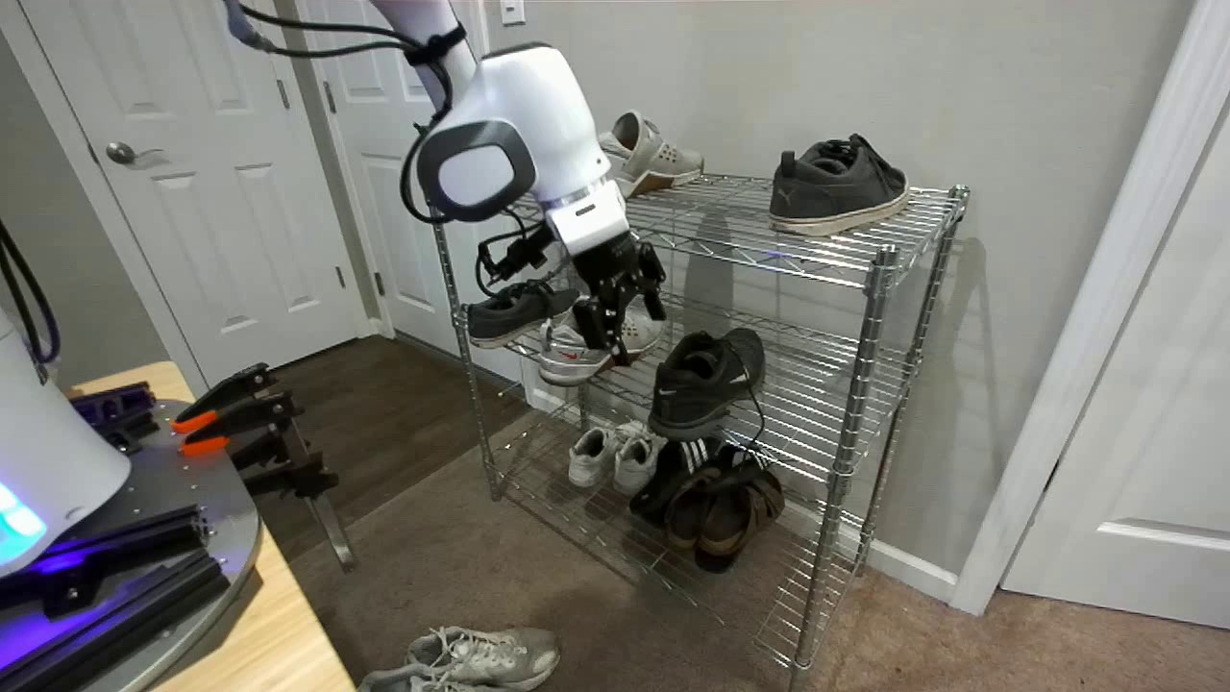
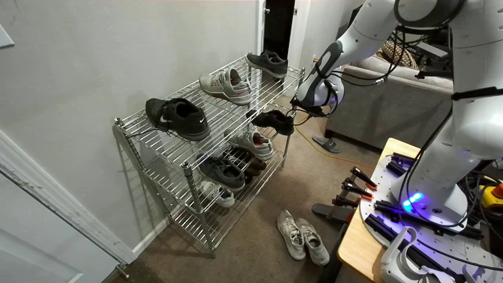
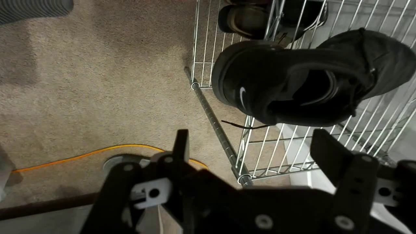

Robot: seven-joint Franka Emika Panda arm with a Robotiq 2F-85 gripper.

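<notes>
My gripper (image 1: 623,329) is open and empty, level with the middle shelf at the front of the rack. From the side, it overlaps the grey-white shoe (image 1: 573,358). A black Nike shoe (image 1: 705,381) rests on the same shelf, its lace hanging down. The wrist view shows that black shoe (image 3: 312,85) lying across the wires, beyond my spread fingers (image 3: 181,142) and apart from them. In the second exterior view the black shoe (image 2: 274,122) lies near the rack's far end, where the arm blocks most of the gripper.
The wire rack (image 1: 859,392) has posts and an upper shelf close by. On top are a dark grey shoe (image 1: 838,185) and a light shoe (image 1: 646,154). Sandals (image 1: 726,507) lie on the bottom shelf. White sneakers (image 2: 302,236) stand on the floor. The middle shelf's right end is bare.
</notes>
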